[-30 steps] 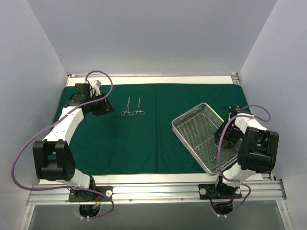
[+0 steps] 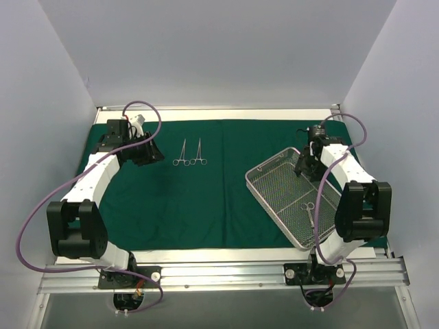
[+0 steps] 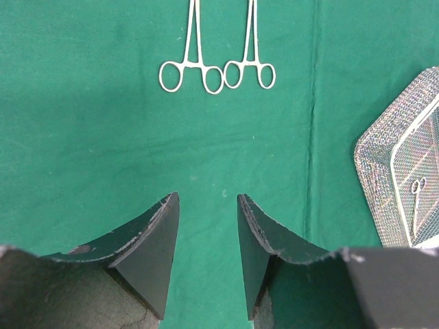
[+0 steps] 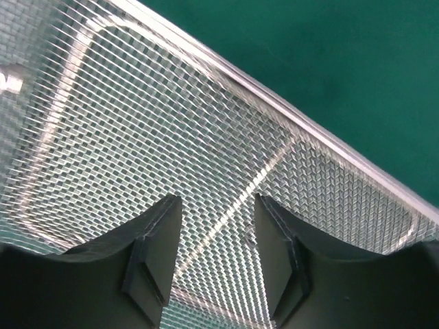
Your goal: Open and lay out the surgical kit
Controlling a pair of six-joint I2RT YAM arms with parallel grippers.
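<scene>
Two pairs of scissor-like clamps lie side by side on the green cloth, tips toward the back. A mesh tray on the right holds another slender ringed instrument. My left gripper stands open over the cloth, left of the clamps, nothing between its fingers. My right gripper is open above the tray's back part; in its blurred wrist view mesh and rim show beneath it, and a ring of the instrument beside the right finger.
Side walls enclose the table on left and right. The cloth's middle and front left are clear; the tray takes up much of the right half.
My right gripper has moved up and to the left, from over the tray's front right part toward its back. The left arm has not moved.
</scene>
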